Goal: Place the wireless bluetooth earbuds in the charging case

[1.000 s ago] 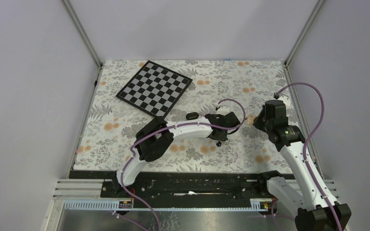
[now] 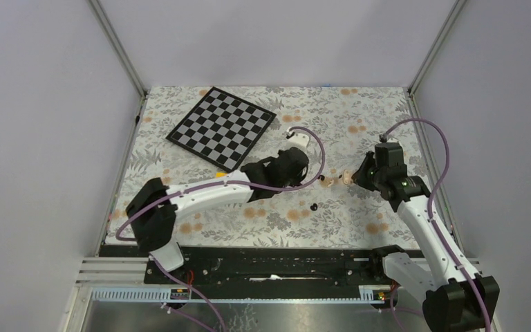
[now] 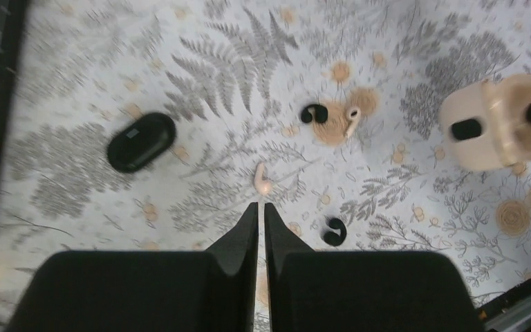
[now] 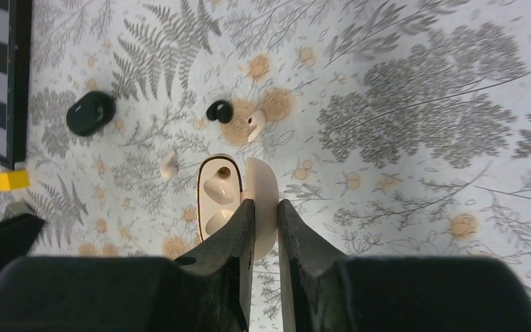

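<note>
The pale charging case [image 4: 209, 200] is raised off the table with its lid swung open and its visible hollows empty. My right gripper is shut on the case's lid [image 4: 263, 183]. My left gripper is shut, and nothing shows between its fingers. Just beyond its tips in the left wrist view, a pale earbud [image 3: 263, 183] lies on the table. A second pale earbud [image 3: 352, 121] rests beside a black earbud [image 3: 314, 113]. Another black earbud [image 3: 334, 232] lies nearer, right of the left fingers.
A closed black case [image 3: 141, 142] lies left of the earbuds, hidden by my left arm from above. The checkered board [image 2: 222, 128] occupies the back left, with a yellow block [image 2: 220, 174] by its near corner. Back right is clear.
My left gripper has moved left from over the earbuds, uncovering some of them and covering the black case. My right gripper has shifted slightly left, carrying the pale case with it.
</note>
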